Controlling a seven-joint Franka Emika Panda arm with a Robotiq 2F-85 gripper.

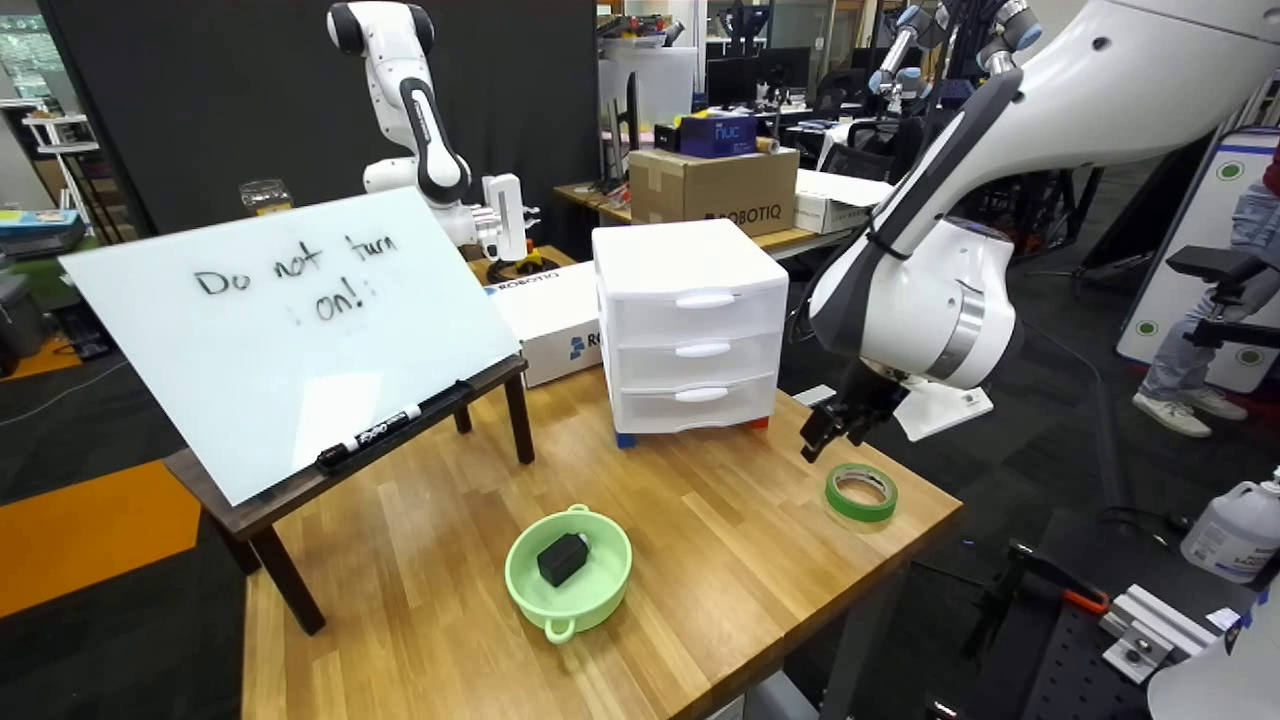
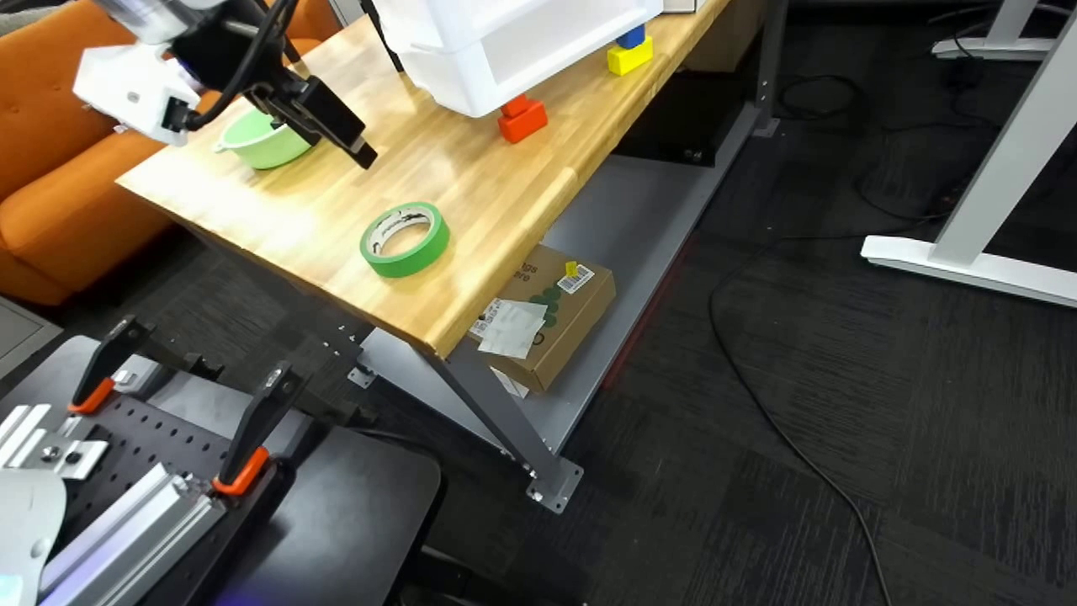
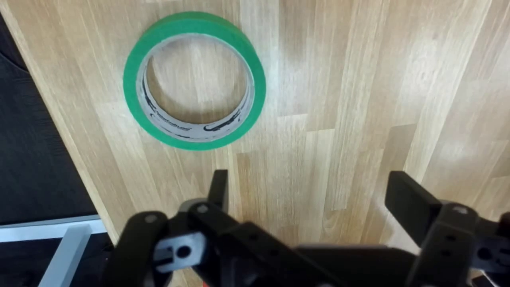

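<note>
A roll of green tape (image 1: 861, 508) lies flat near the right corner of the wooden table, its ring (image 3: 260, 91) whole in the wrist view. Above the table, a little to the side of the tape, hangs my gripper. Its fingers (image 3: 220, 189) stand wide apart with only bare wood visible below them. The second exterior view has the gripper (image 2: 348, 136) between the tape roll (image 2: 416, 254) and the green bowl (image 2: 264, 141). Inside the bowl (image 1: 609, 576) rests a black block (image 1: 563, 559).
A white drawer unit (image 1: 690, 324) stands on coloured blocks at the back of the table. To the left, a whiteboard (image 1: 300, 342) with writing and a marker (image 1: 372, 438) leans on a dark stand. The table's middle has the green bowl on it.
</note>
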